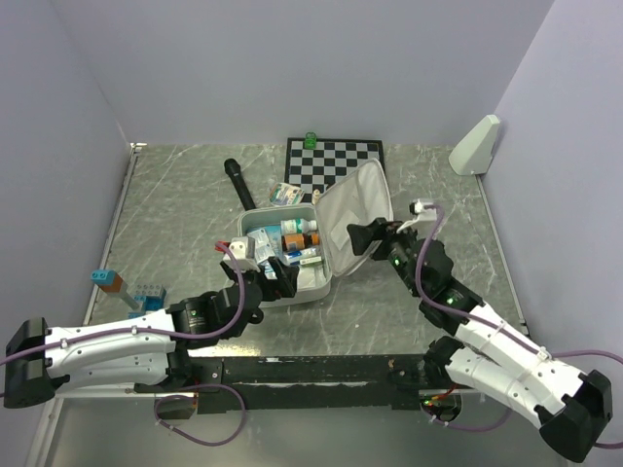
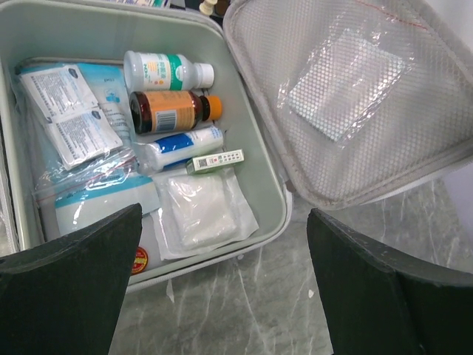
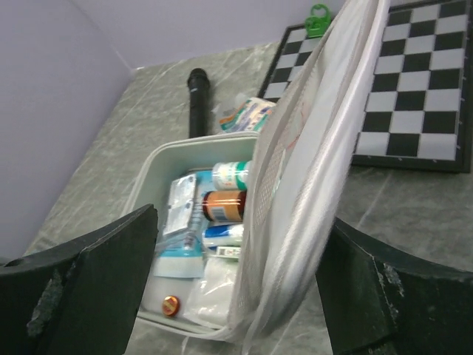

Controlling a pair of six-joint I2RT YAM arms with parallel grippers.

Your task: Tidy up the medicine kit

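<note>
The medicine kit [image 1: 321,277] holds a white bottle [image 2: 166,72], brown bottle [image 2: 168,111], tube [image 2: 185,149], small box [image 2: 214,161] and bagged packets [image 2: 74,118]. Its mesh-lined lid [image 1: 350,214] is raised at a tilt, with a clear packet [image 2: 347,85] in it. My left gripper [image 1: 274,274] is open over the kit's front, nothing between its fingers. My right gripper is open, with the lid's edge between its fingers in the right wrist view.
A checkered board [image 1: 336,156] with a green item [image 1: 310,140] lies behind. A black cylinder [image 1: 238,183] lies back left, blue blocks [image 1: 149,300] front left, a white object [image 1: 474,146] back right.
</note>
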